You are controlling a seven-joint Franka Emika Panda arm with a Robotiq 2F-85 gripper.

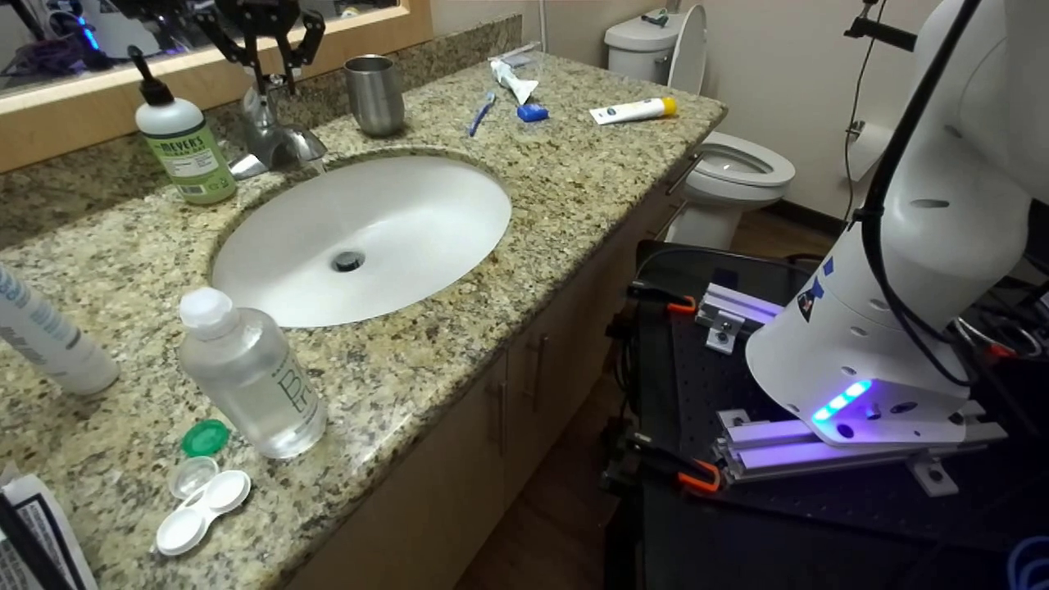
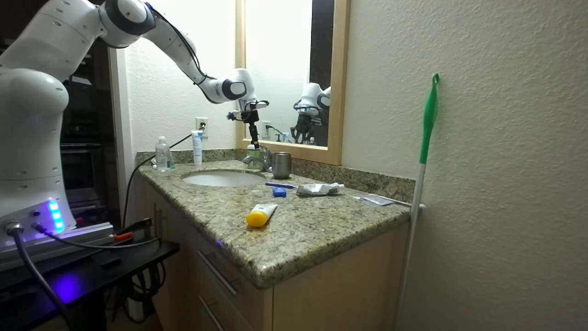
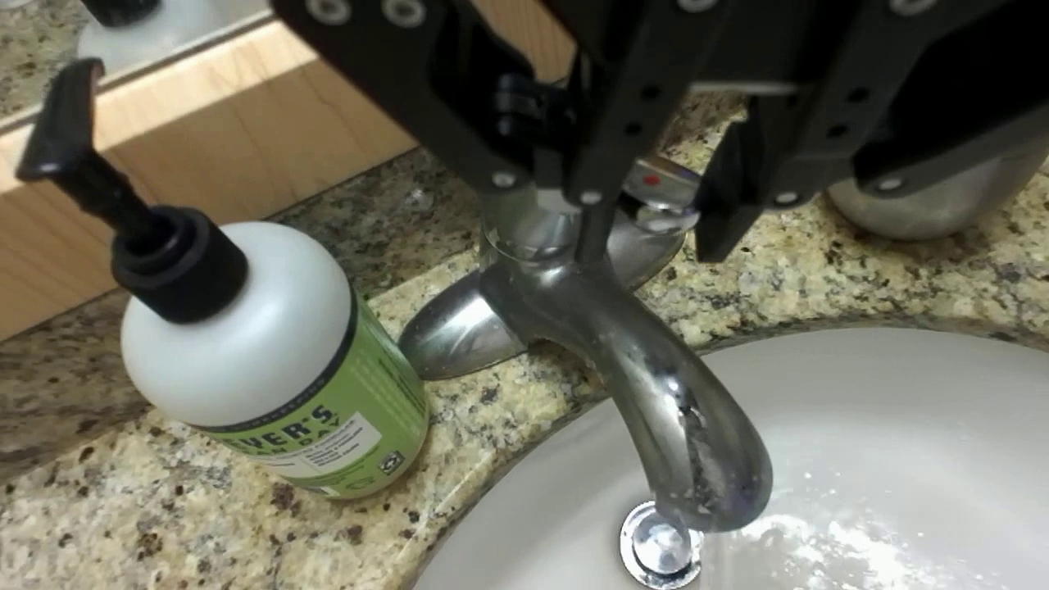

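Note:
A chrome faucet point(image 3: 678, 393) stands at the back of the white sink point(image 3: 865, 423). In the wrist view, the faucet's lever handle point(image 3: 660, 182), marked by a red dot, lies between my gripper's point(image 3: 651, 231) two black fingers, and the gripper is shut on it. Part of the lever is hidden by the fingers. In exterior view 1 the gripper point(image 1: 276, 87) is right above the faucet point(image 1: 275, 138). A faint pale streak shows under the spout, and bright glints dot the basin in the wrist view; it looks like running water.
Close to the faucet's left is a green-labelled soap bottle point(image 3: 324, 393) with a black pump. A steel cup point(image 1: 374, 95) stands to its right. The mirror frame point(image 1: 393, 34) runs close behind. A clear bottle point(image 1: 256, 378) and lens case point(image 1: 202, 511) are nearer the front.

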